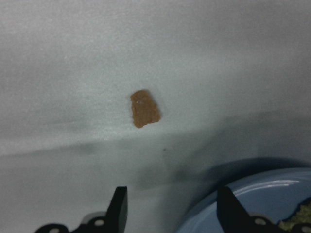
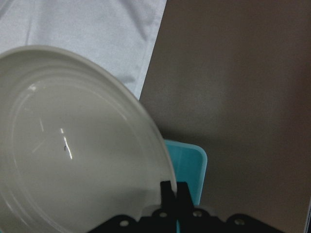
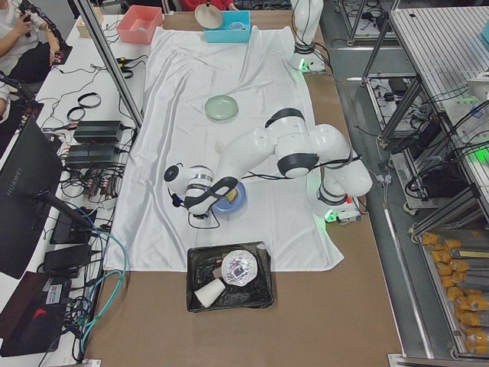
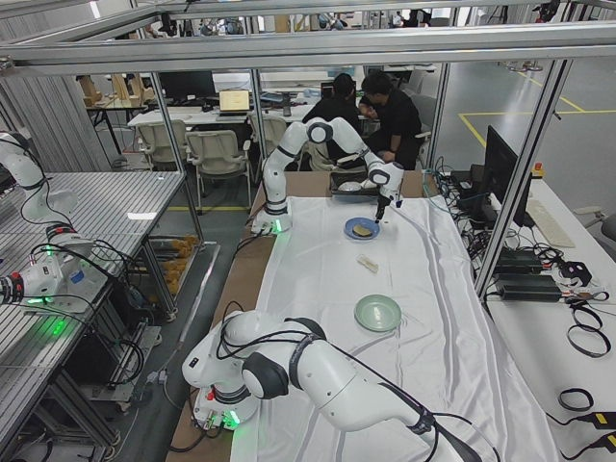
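In the left wrist view a brown crumb [image 1: 145, 109] lies on the white cloth, with my open left gripper over it and nothing between its fingers. A blue plate [image 1: 257, 189] with greenish food sits at lower right. My right gripper is shut on the rim of a cream plate [image 2: 73, 145], held over a cyan bin [image 2: 187, 167]. A green plate [image 4: 377, 313] rests mid-cloth, with a pale item [image 4: 368, 263] near it.
A black lined tray [image 3: 195, 279] with a foil round and white roll stands at the cloth's near end. A pink bin [image 3: 139, 23] is on the side table. Cables and monitors line that table.
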